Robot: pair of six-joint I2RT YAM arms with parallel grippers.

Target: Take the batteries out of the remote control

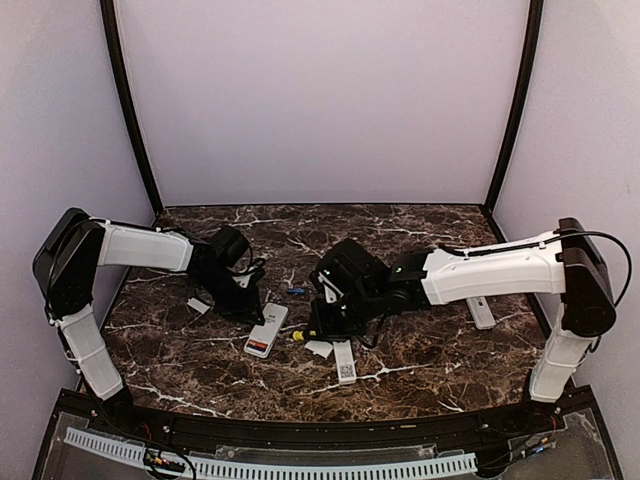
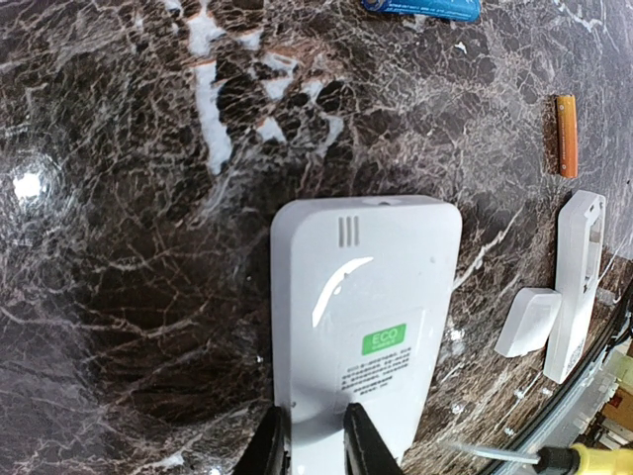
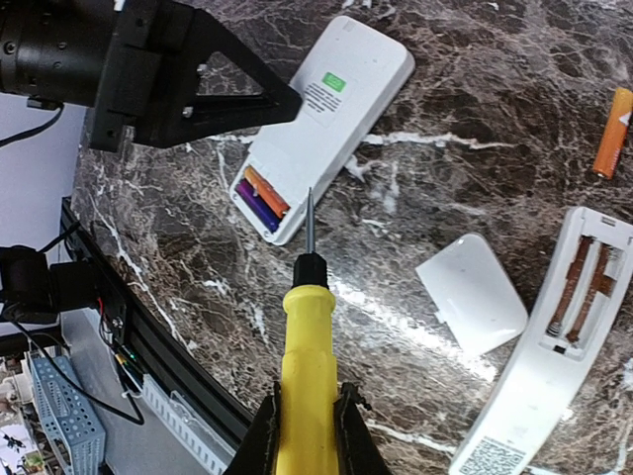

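A white remote (image 3: 341, 74) lies face down, its battery bay uncovered. In the bay sit an orange battery (image 3: 265, 190) and a purple battery (image 3: 258, 209), side by side. My left gripper is shut on the remote's body, its fingertips low at the edge and back. My right gripper is shut on the yellow handle of a screwdriver (image 3: 309, 336). The thin metal shaft points at the remote's bay end; in the top view the screwdriver (image 1: 299, 336) is just right of the remote. Whether its tip touches the remote cannot be told.
Another white remote (image 3: 499, 426) with an empty bay lies to the right, a white cover (image 3: 473, 294) beside it. A loose orange battery (image 3: 613, 134) and a blue battery (image 2: 425, 8) lie farther back. Another white remote (image 1: 481, 312) is at far right. The back table is clear.
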